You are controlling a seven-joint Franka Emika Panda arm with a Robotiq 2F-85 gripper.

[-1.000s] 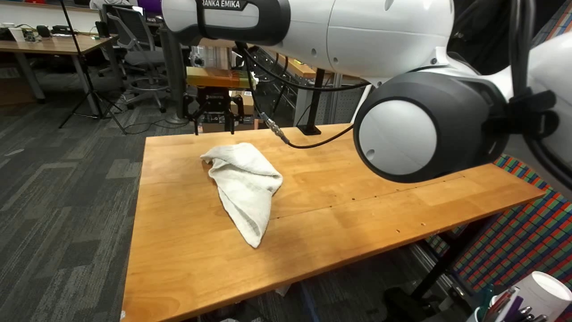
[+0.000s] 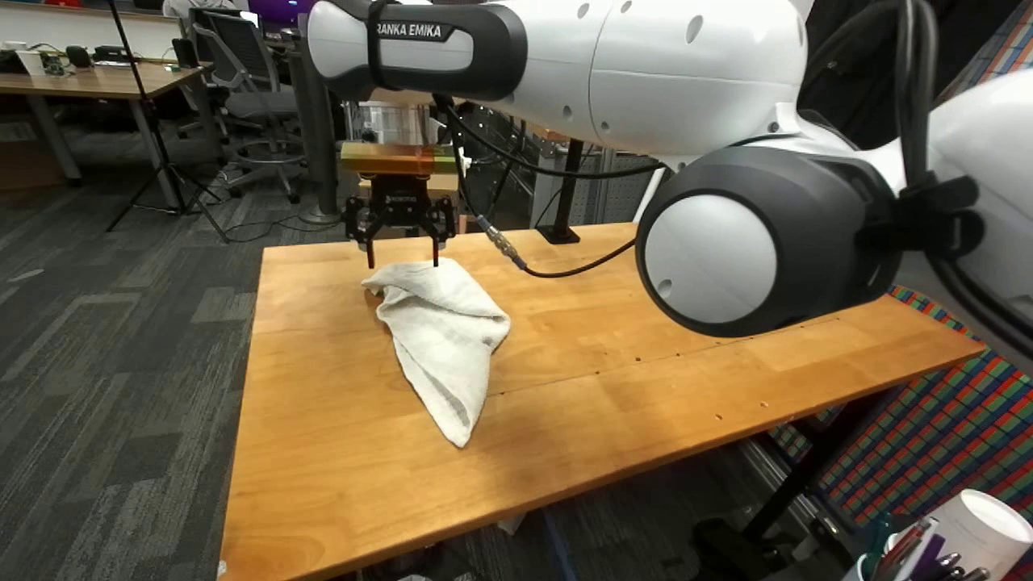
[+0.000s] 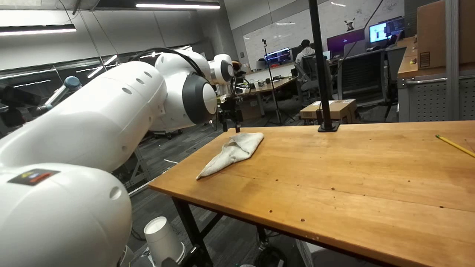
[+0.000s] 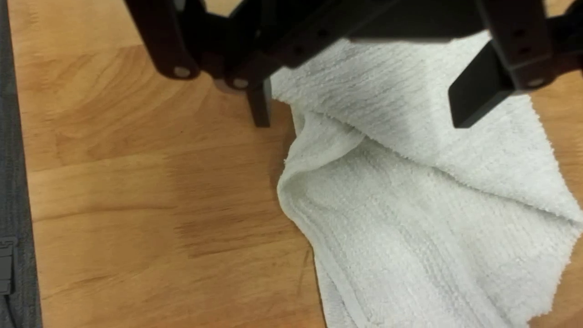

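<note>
A white cloth (image 2: 443,334) lies crumpled and partly folded on the wooden table, its narrow tip toward the near side in exterior view 1. Over the cloth's far end hangs my gripper (image 2: 403,263), open, with its fingers pointing down. From the wrist, the cloth (image 4: 415,218) fills the right half, a folded layer crossing it. One finger (image 4: 475,90) is above the cloth, while the other is just past its left edge, over bare wood. Nothing is held. In exterior view 2 the gripper (image 3: 231,130) is at the cloth's far edge; whether the fingertips touch it I cannot tell.
The table (image 2: 319,426) is clear around the cloth. A black post (image 3: 328,127) is clamped at the table's back edge, and a yellow pencil (image 3: 455,146) lies far right in exterior view 2. My cable (image 2: 581,274) droops low behind the cloth.
My gripper has come down and slightly to the right in exterior view 1, closer to the cloth's far end, staying open. The cloth has not moved.
</note>
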